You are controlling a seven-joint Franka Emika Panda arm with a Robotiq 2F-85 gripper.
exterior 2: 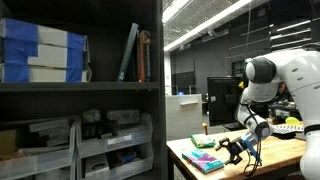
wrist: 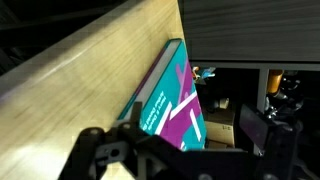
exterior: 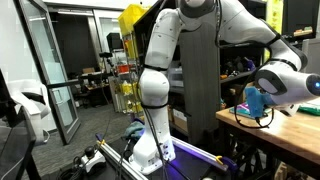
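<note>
In the wrist view a teal, white and magenta book [wrist: 180,100] lies on the wooden table [wrist: 70,90], its spine and page edge facing the near side. My gripper is open, its dark fingers spread at the bottom of that view, with the book's near end partly hidden behind it. From exterior view 2, the gripper [exterior 2: 235,152] is low over the tabletop, just right of the colourful book [exterior 2: 205,161]. Whether any finger touches the book cannot be made out.
A green item [exterior 2: 203,141] lies farther back on the table. To the left stands a dark shelf [exterior 2: 80,95] with boxes, books and clear bins. Bare tabletop [exterior: 290,130] shows near the table's front edge.
</note>
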